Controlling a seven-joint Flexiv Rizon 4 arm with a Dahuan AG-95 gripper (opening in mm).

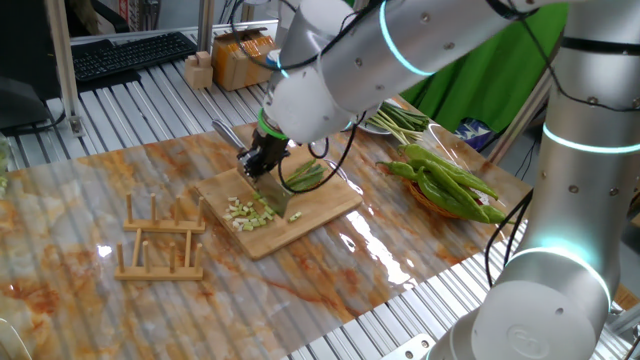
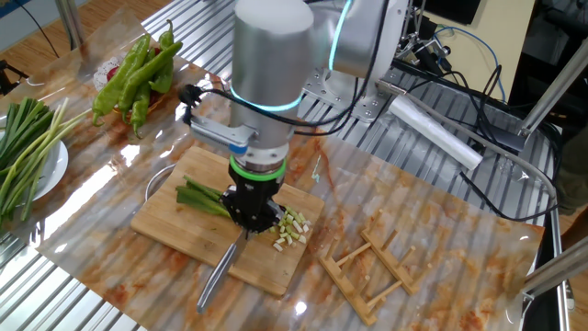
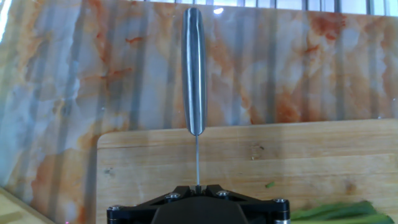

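Over the wooden cutting board [image 1: 270, 233] my gripper is shut on a cleaver, gripping the thin metal between handle and blade. The silver handle [image 3: 194, 71] sticks out past the board's edge, and the upright blade [image 1: 274, 198] reaches down to the board. Chopped white and green pieces [image 1: 246, 213] lie on one side of the blade. On its other side lies a bundle of green stalks [image 1: 304, 177], also seen as green stalks [image 2: 201, 198] in exterior view 2. Whether the blade's edge touches the board is unclear.
A wooden peg rack [image 1: 160, 250] stands beside the board. A basket of green peppers [image 1: 445, 187] and a plate of long greens [image 2: 55, 170] sit on the other side. Bare marbled tabletop [image 1: 340, 290] lies in front.
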